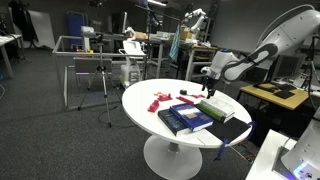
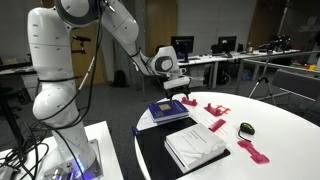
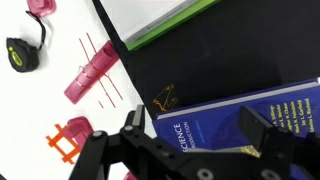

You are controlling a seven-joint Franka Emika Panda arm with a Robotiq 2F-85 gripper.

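Note:
My gripper is open in the wrist view, its dark fingers apart with nothing held between them. Below it lies a blue book with "SCIENCE" and "INTRODUCTION" on its front cover. A white-and-green book shows at the top of that view, with black mat between the two books. In the second exterior view, the white book lies flat on the mat and the blue book lies behind it. The gripper hangs above the table, clear of the books, in the first exterior view.
The round white table also bears a pink tube, pink pieces and a black-and-yellow tape measure. Its left part is mostly bare. A tripod stands on the floor beyond.

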